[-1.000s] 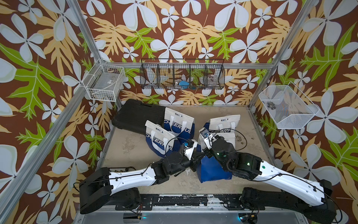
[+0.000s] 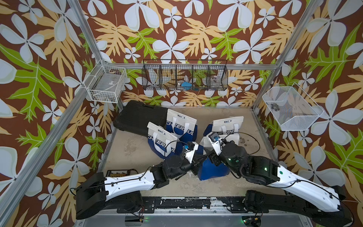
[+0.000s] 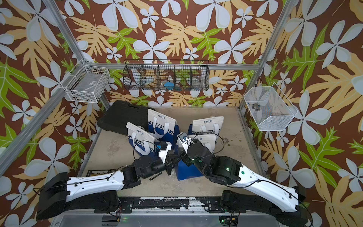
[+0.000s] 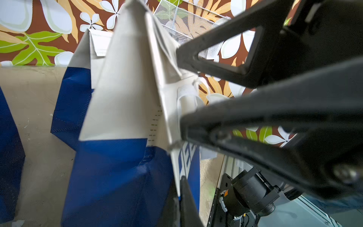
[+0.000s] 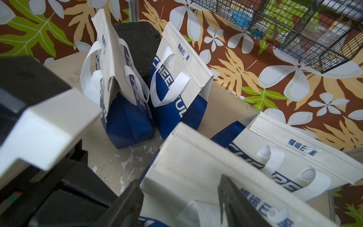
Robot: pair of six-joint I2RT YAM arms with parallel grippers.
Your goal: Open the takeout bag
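A blue-and-white takeout bag [image 2: 211,166] stands upright at front centre, its white top [image 5: 196,155] folded over with a strap hanging. My left gripper is shut low at the bag's side, where a thin white edge meets its fingertips; whether any is pinched is unclear. My right gripper is open over the bag's top, one finger either side of the middle of the view. Its large black fingers also reach in from the right of the left wrist view.
Similar bags [image 3: 162,121] stand behind and left, another [image 3: 208,121] behind right, close by. A black case [image 2: 136,117] lies at back left. Wire baskets [image 2: 105,87] hang on the frame. Bare table [image 2: 124,155] shows at left.
The right arm has shifted slightly toward the front since about a second ago. The bag's lower blue part has shifted a little. The left arm has barely moved.
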